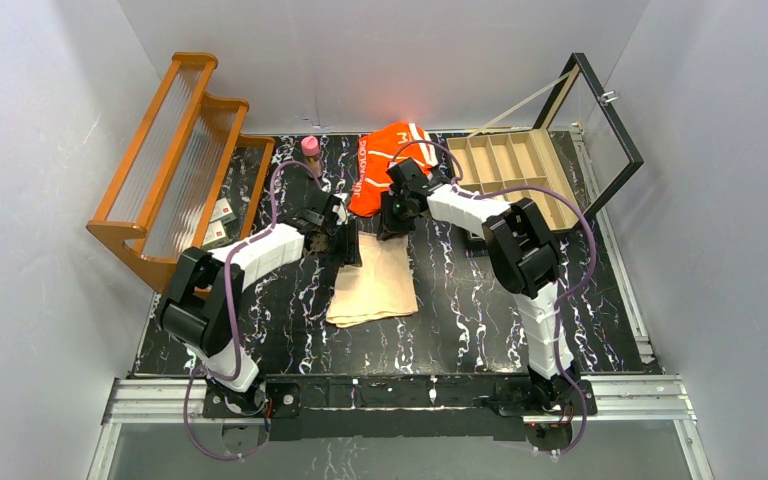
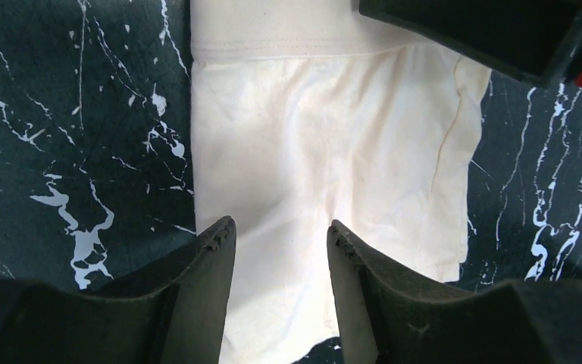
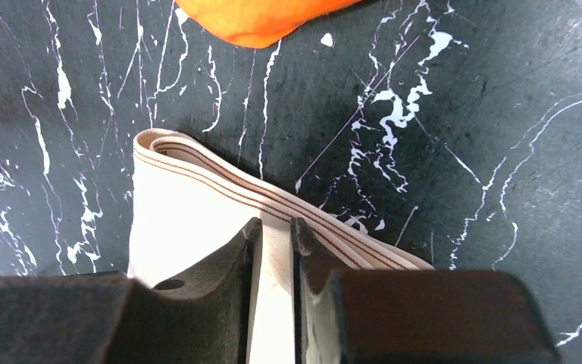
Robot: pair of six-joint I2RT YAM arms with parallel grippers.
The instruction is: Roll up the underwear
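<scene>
The beige underwear [image 1: 380, 285] lies folded into a flat rectangle on the dark marbled table. Its striped waistband [image 3: 220, 178] forms the far edge, doubled over at the left corner in the right wrist view. Over the left side of the cloth, my left gripper is open, and fabric [image 2: 280, 152] shows below and between its spread fingers. My right gripper stands at the waistband with a narrow gap between its fingers. Fabric is visible in that gap, but no grip on it shows.
An orange bag [image 1: 392, 165] lies just behind the cloth. A pink-capped bottle [image 1: 311, 152] stands at the back, with a wooden rack [image 1: 175, 150] on the left. At the right is an open divided box [image 1: 510, 165]. The near table area is clear.
</scene>
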